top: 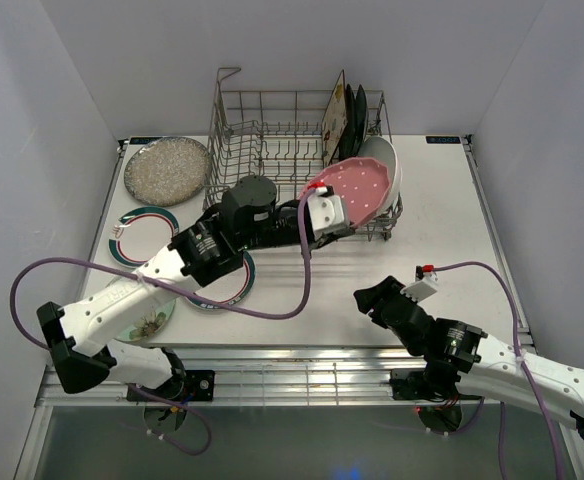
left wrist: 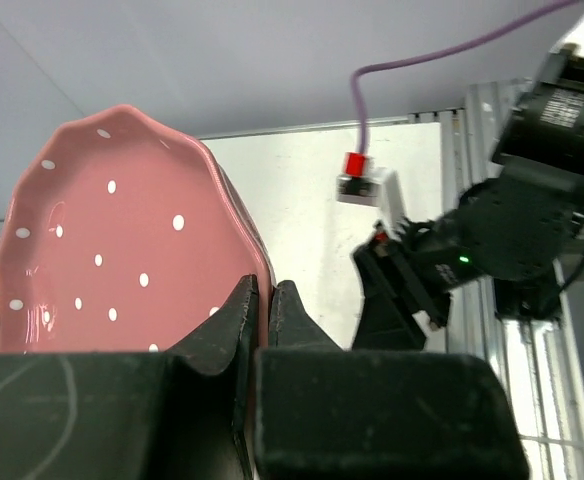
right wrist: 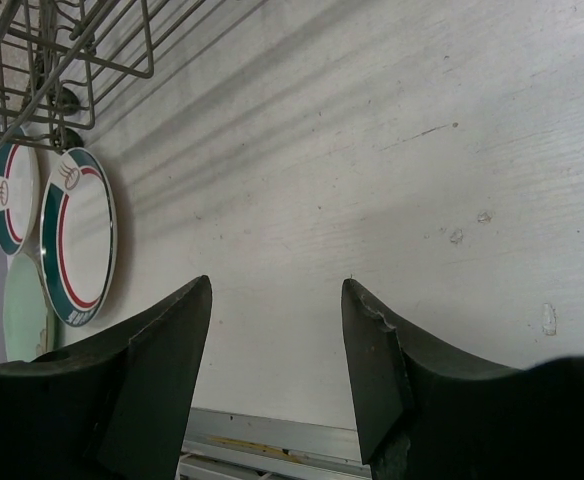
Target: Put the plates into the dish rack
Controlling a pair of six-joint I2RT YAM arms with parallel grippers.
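Observation:
A pink polka-dot plate [top: 352, 185] [left wrist: 112, 250] is raised at the front right of the dish rack [top: 272, 150], with my left gripper [top: 334, 222] shut on its rim. Behind it in the rack stand a white plate [top: 387, 165], dark plates [top: 357, 115] and a patterned plate [top: 332, 115]. My right gripper [top: 377, 300] is apart, low at the front right, its fingers parted over bare table.
A speckled plate [top: 166, 170], teal-rimmed plates [top: 144, 236] [right wrist: 79, 235] and a green plate [right wrist: 27, 310] lie at the left. The white table [top: 447, 205] is clear at the right. Walls stand on three sides.

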